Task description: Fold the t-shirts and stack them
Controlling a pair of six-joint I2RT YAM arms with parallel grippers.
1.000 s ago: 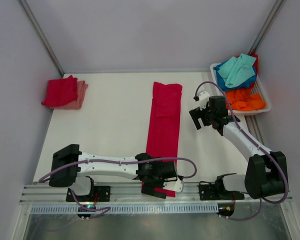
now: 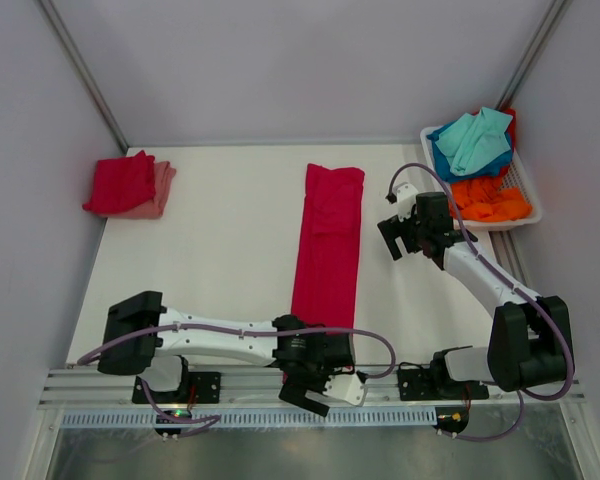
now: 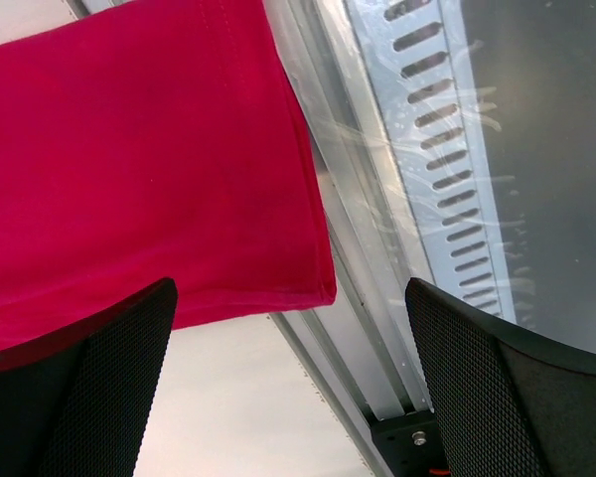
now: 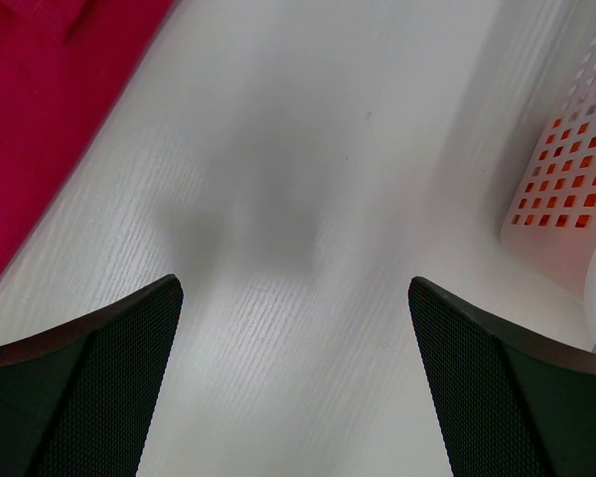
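Observation:
A red t-shirt [image 2: 328, 245], folded into a long narrow strip, runs from the back of the white table to its front edge. In the left wrist view the near end of this red cloth [image 3: 169, 169] lies flat, its corner reaching over the metal rail. My left gripper [image 2: 318, 396] is open over that end, the cloth showing beyond and between its fingers without being pinched. To the right of the strip, my right gripper [image 2: 395, 240] stands open above bare table; only white surface shows between its fingers.
Folded shirts, red [image 2: 120, 184] over pink [image 2: 158, 195], are stacked at the back left. A white basket [image 2: 533, 213] at the back right holds crumpled teal, blue, orange and red shirts. Bare table [image 2: 215, 225] lies between stack and strip. A slotted metal rail [image 2: 245, 418] borders the front.
The left gripper is closer to the front now than a second ago. The strip and right arm look nearly unchanged.

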